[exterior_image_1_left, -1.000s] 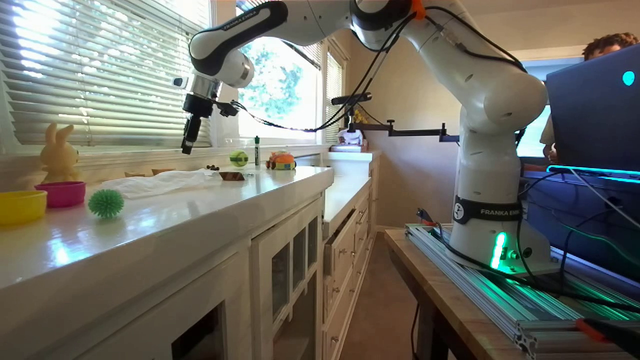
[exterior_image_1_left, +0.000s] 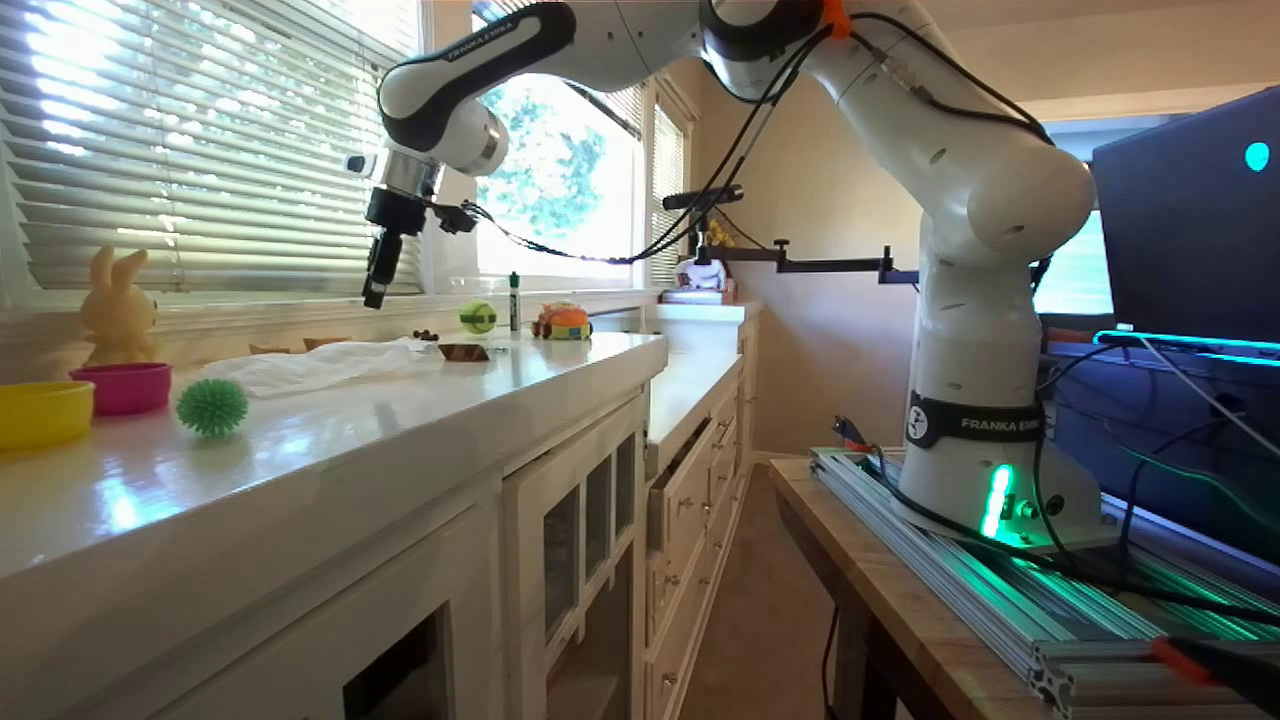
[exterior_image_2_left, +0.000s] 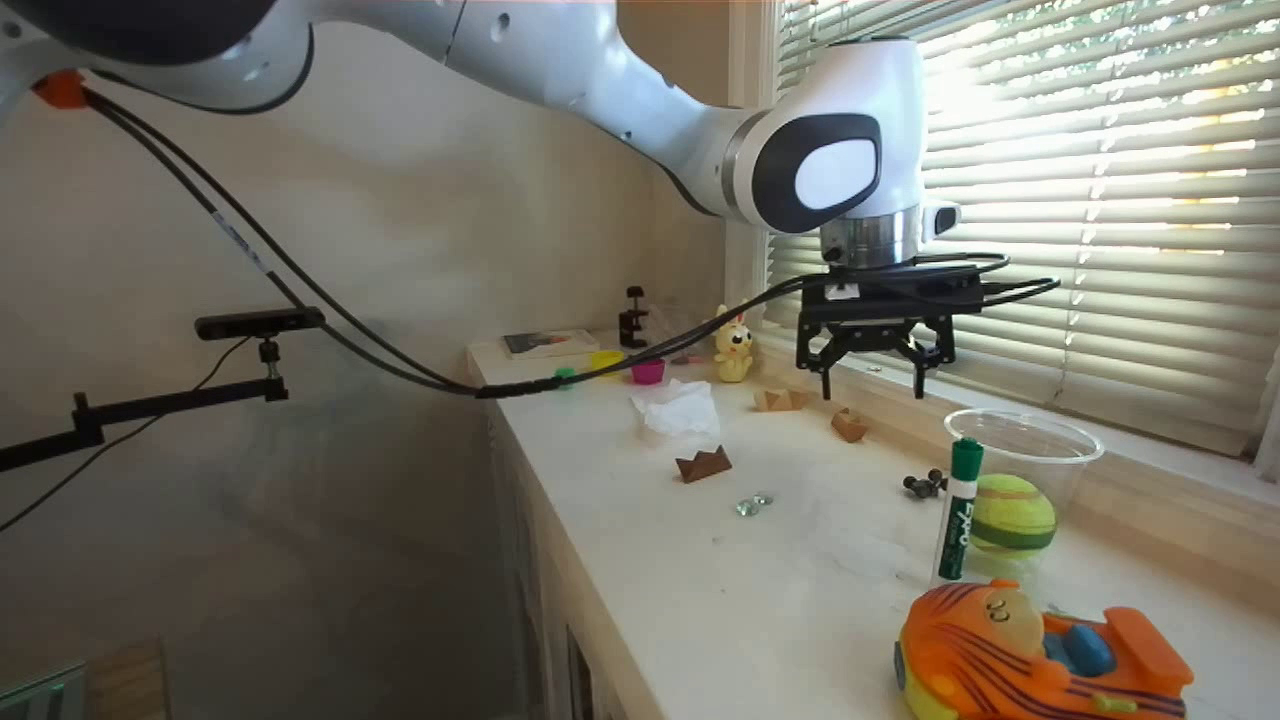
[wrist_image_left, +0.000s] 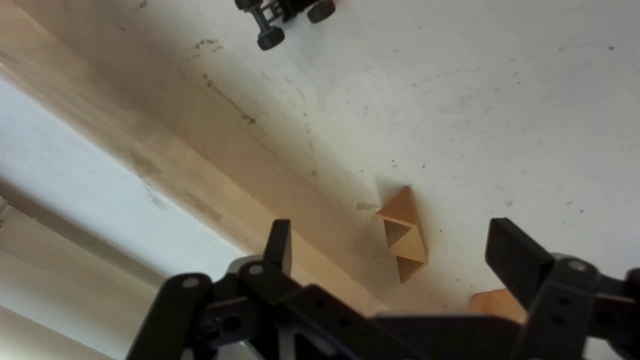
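My gripper (exterior_image_2_left: 873, 390) hangs open above the white counter near the window, with nothing between its fingers. From the wrist view, a small brown folded piece (wrist_image_left: 408, 237) lies on the counter below the gap between the fingers, well under them. A second brown piece (wrist_image_left: 498, 303) is partly hidden behind the right finger. Exterior view 2 shows three such pieces: a crown-shaped one (exterior_image_2_left: 703, 464) nearer the counter's front, a small one (exterior_image_2_left: 849, 425) beside the sill, and a flatter one (exterior_image_2_left: 781, 400) farther off. A dark wheeled toy (wrist_image_left: 282, 15) is cut off by the wrist view's top edge.
A clear cup (exterior_image_2_left: 1023, 434) with a tennis ball (exterior_image_2_left: 1011, 516), a green marker (exterior_image_2_left: 957, 514) and an orange toy car (exterior_image_2_left: 1032, 660) stand at the near end. White cloth (exterior_image_2_left: 678, 410), a bunny (exterior_image_2_left: 733, 350), bowls and a spiky green ball (exterior_image_1_left: 212, 408) are farther along. Clear gems (exterior_image_2_left: 753, 505) lie mid-counter.
The arm and the counter objects look unmoved. A person seen behind the monitor at the right is out of view now.
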